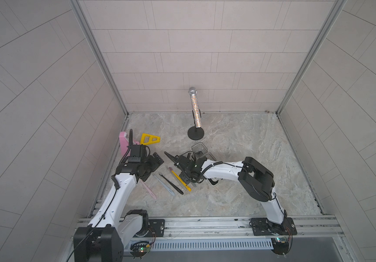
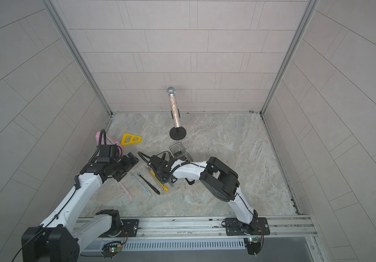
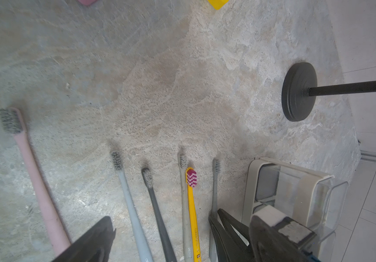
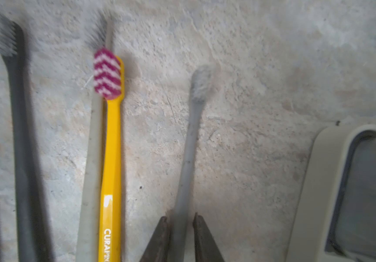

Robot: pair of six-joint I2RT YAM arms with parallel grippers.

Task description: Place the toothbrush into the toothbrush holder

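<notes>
In the right wrist view my right gripper has its fingers on either side of the handle of a grey toothbrush (image 4: 188, 144), with a narrow gap left beside it. That brush lies on the table, head pointing away. To its left are a yellow toothbrush (image 4: 111, 174) touching a pale grey one (image 4: 90, 187), then a black toothbrush (image 4: 24, 152). The toothbrush holder (image 3: 279, 174), a pale frame with clear cups, stands right of the grey brush. My left gripper is open above the table, its fingers wide apart and empty.
A light blue toothbrush (image 3: 129, 205) and a pink toothbrush (image 3: 37, 174) lie further left. Behind stands a microphone on a round black base (image 1: 195, 133). A yellow frame (image 1: 150, 138) and a pink object (image 1: 123, 142) sit at the back left. The table's right side is clear.
</notes>
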